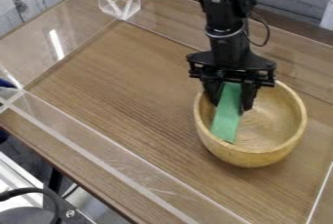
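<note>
A tan wooden bowl (270, 135) sits at the right of the table. A green elongated object (224, 121) stands tilted inside it, toward the bowl's left side. My gripper (235, 90) hangs from above over the bowl, its lower part around the top of the green object. Whether the fingers are closed on that object is hard to tell.
The wooden table (111, 82) is largely clear to the left of the bowl. A white wire-like holder (119, 2) stands at the back left. Dark cables and round parts lie beyond the table's lower-left edge.
</note>
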